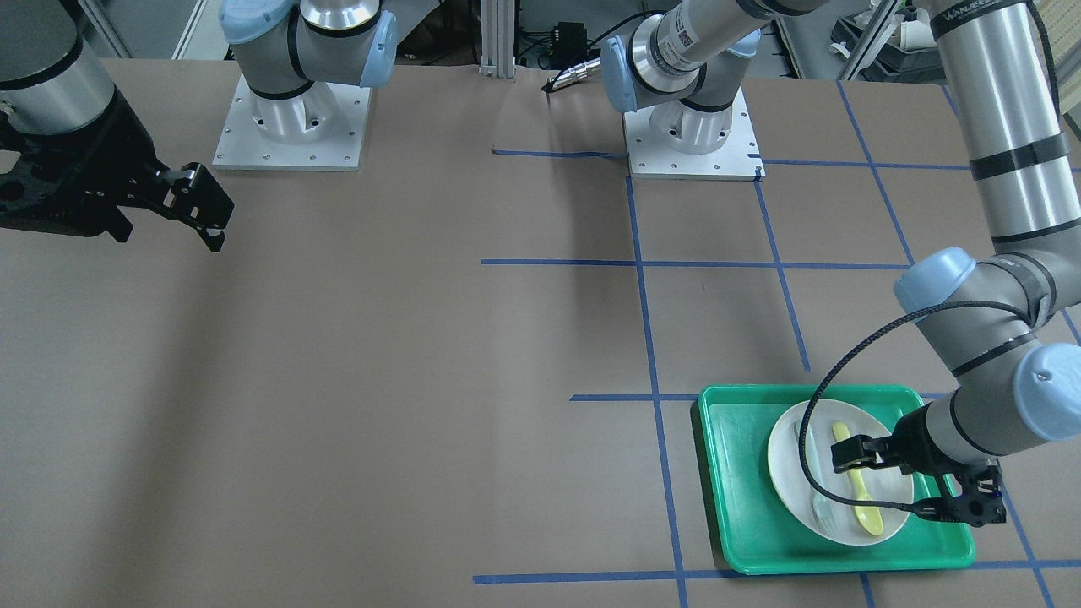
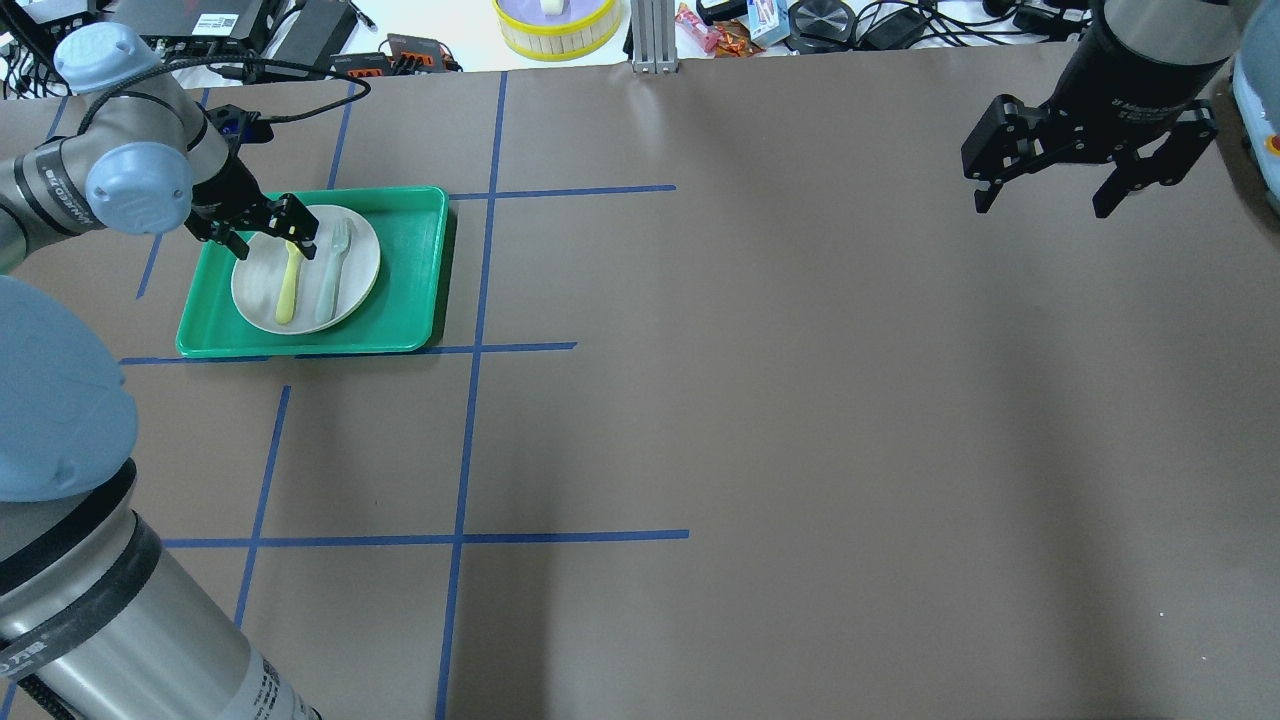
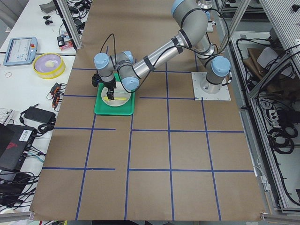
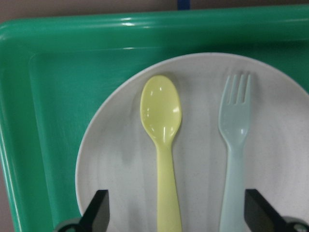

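A white plate (image 4: 125,159) lies in a green tray (image 1: 719,476), holding a yellow spoon (image 4: 166,193) and a pale mint fork (image 4: 235,164), side by side. My gripper hangs low over the plate, its fingers apart on either side of both utensils in the left wrist view, with nothing seen held between them. In the front view the cable and gripper partly cover the utensils.
Bare table with blue tape lines surrounds the tray. A second black gripper (image 2: 1080,156) hangs at the other side of the table. A yellow round container (image 3: 49,70) and electronics sit on a white side surface.
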